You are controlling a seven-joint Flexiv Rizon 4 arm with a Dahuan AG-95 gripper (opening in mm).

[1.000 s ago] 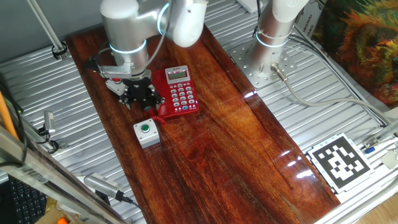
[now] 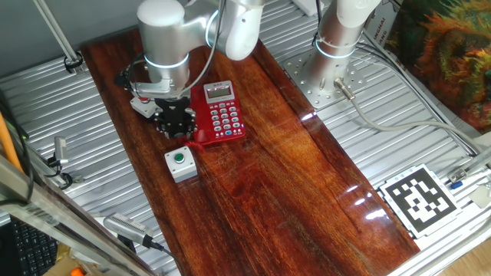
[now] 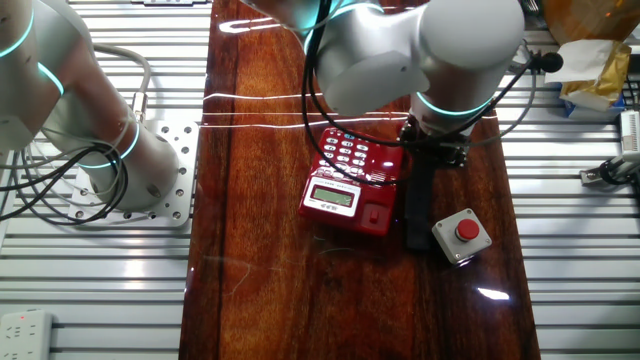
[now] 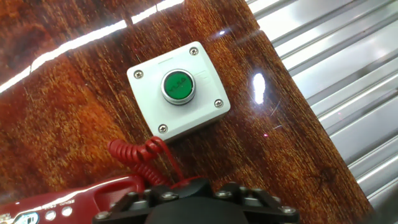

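A red desk telephone [image 2: 221,115] with a grey display and white keys lies on the wooden board, also clear in exterior view 2 as a red phone [image 3: 352,180]. My black gripper [image 2: 176,132] points down beside its left side. Its fingertips are hard to make out, and whatever is between them is hidden. At the bottom of the wrist view, the dark gripper overlaps a red coiled cord [image 4: 134,154] and the edge of the phone [image 4: 93,198]. A white box with a green button [image 4: 178,86] stands just past the gripper.
Another grey box with a red button [image 3: 466,231] sits near the gripper. A dark strip [image 3: 418,215] lies between it and the phone; I cannot tell what it is. The wooden board [image 2: 284,199] is bare toward the front right. My own arm's base column [image 2: 330,61] stands beyond the board.
The arm has shifted slightly right and down in exterior view 1. Over the last second the gripper's dark outline has become narrower. Phone and green-button box have not moved.
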